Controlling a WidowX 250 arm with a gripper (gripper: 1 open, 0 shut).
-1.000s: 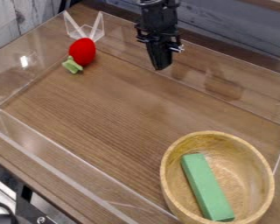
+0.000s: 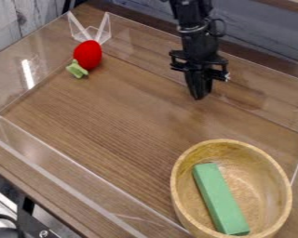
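Note:
My black gripper (image 2: 199,89) hangs low over the back right part of the wooden table, its fingertips pointing down. It is shut, with nothing visible between its fingers. A red object (image 2: 87,54) with a small green piece (image 2: 75,70) lies at the upper left, apart from the gripper.
A tan round bowl (image 2: 261,175) at the bottom right holds a long green block (image 2: 220,198). A clear, pronged shape stands behind the red object. The middle and left front of the table are clear.
My gripper has moved down the view and to the right, away from the back edge. The red object and the bowl with its block are unchanged.

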